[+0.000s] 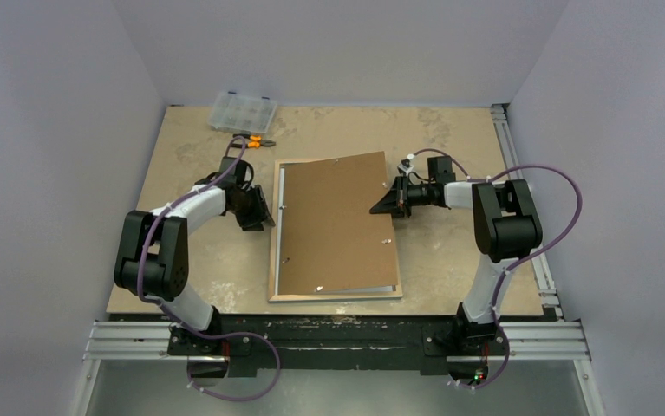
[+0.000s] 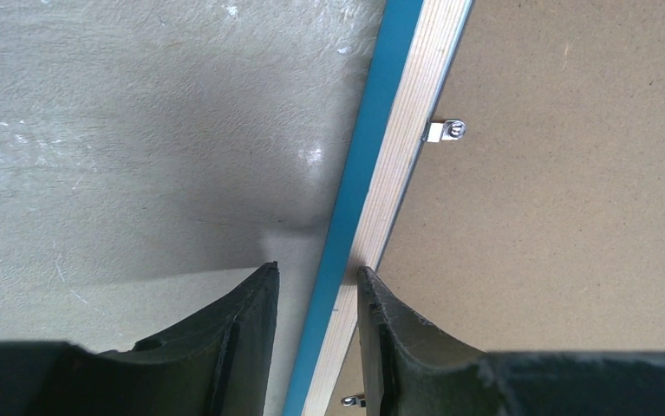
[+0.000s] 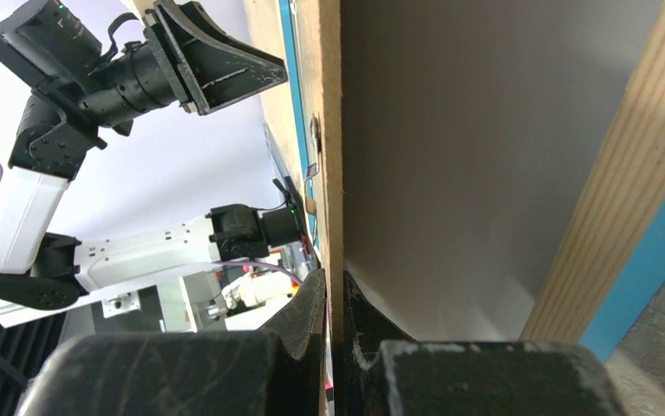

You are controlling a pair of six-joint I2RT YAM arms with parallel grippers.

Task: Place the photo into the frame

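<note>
The wooden frame [image 1: 273, 277] lies mid-table, its brown backboard [image 1: 333, 225] with small metal clips over it, sitting askew with its right side raised above a pale sheet. My right gripper [image 1: 379, 208] is shut on that board's right edge, which stands between the fingers in the right wrist view [image 3: 331, 299]. My left gripper [image 1: 264, 221] is part open beside the frame's left rail; in the left wrist view [image 2: 318, 273] one finger touches or nearly touches the wooden rail and the other is over bare table. Whether a photo lies under the board cannot be told.
A clear compartment box [image 1: 242, 113] and orange-handled pliers [image 1: 255, 142] lie at the back left. Table surface around the frame's front left and right is mostly clear.
</note>
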